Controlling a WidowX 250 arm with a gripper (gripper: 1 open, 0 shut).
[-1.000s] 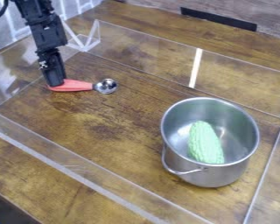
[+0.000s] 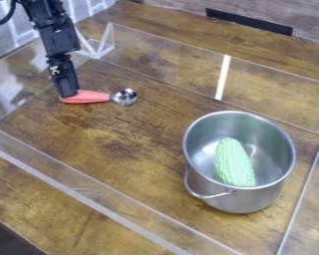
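My black gripper [image 2: 67, 86] reaches down at the upper left onto a red handle [image 2: 85, 97] with a round silver metal end [image 2: 124, 97], low at the table surface. The fingers look closed on the handle's left end, though they are small in this view. A steel pot [image 2: 238, 189] stands on the right with a green corn-like object [image 2: 233, 161] inside it.
The wooden table [image 2: 123, 159] is clear between the red-handled utensil and the pot. Clear panels or strips [image 2: 225, 78] border the work area on several sides.
My gripper and the red-handled utensil have moved slightly to the right. The pot and its contents are unchanged.
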